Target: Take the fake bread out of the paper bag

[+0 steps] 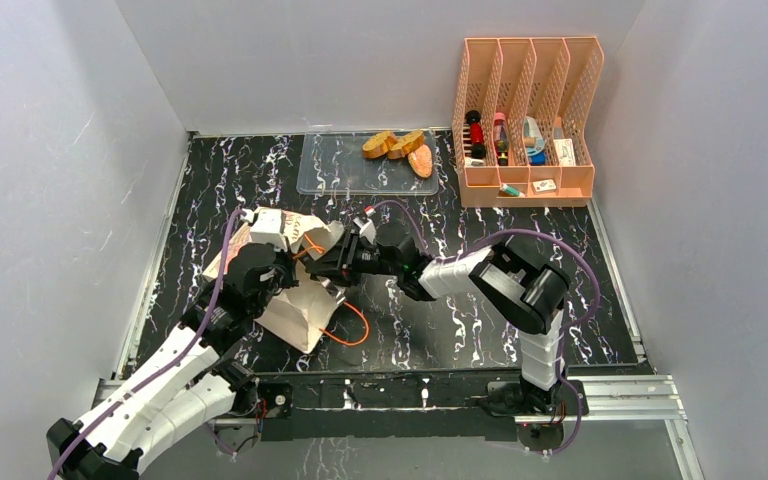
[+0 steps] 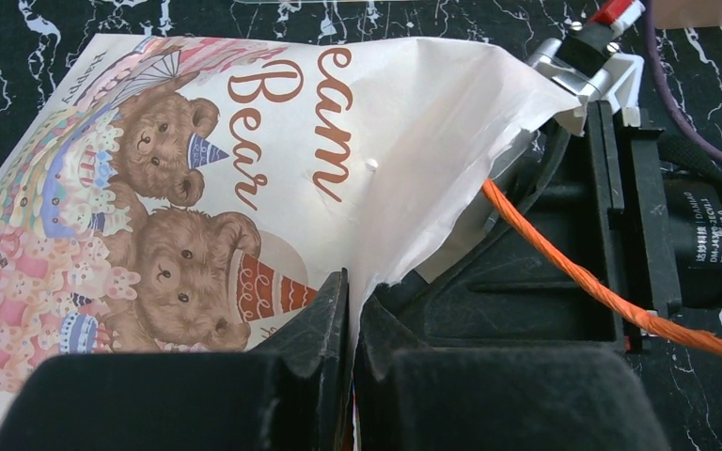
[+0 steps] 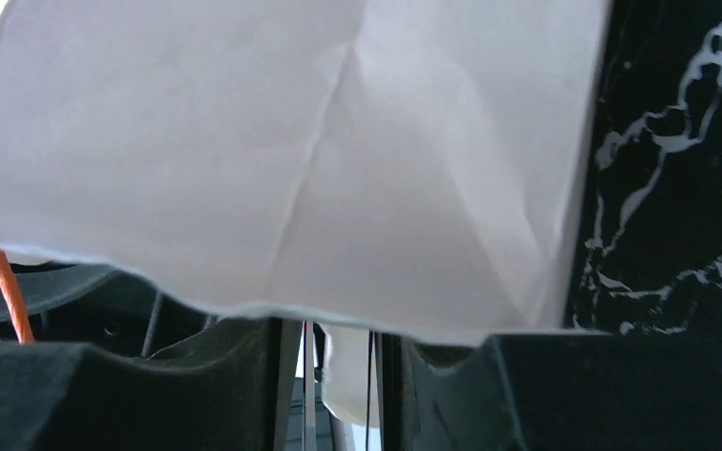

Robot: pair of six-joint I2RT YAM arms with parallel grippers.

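Note:
The paper bag [image 1: 292, 312] lies at the left of the table, its printed bear side [image 2: 188, 197] showing in the left wrist view. My left gripper is shut on the thin edge of the bag at its mouth. At the bag's mouth, my right gripper stands part open, with a narrow gap and nothing seen held in it. White bag paper [image 3: 338, 188] hangs across the right wrist view and hides what lies beyond. Three pieces of fake bread [image 1: 401, 147] rest on the clear tray; none shows inside the bag.
The clear tray [image 1: 335, 168] lies at the back centre. A pink divided rack [image 1: 480, 190] with small items stands at the back right. An orange cord [image 1: 360, 318] loops beside the bag. My right arm lies across the table between bag and rack.

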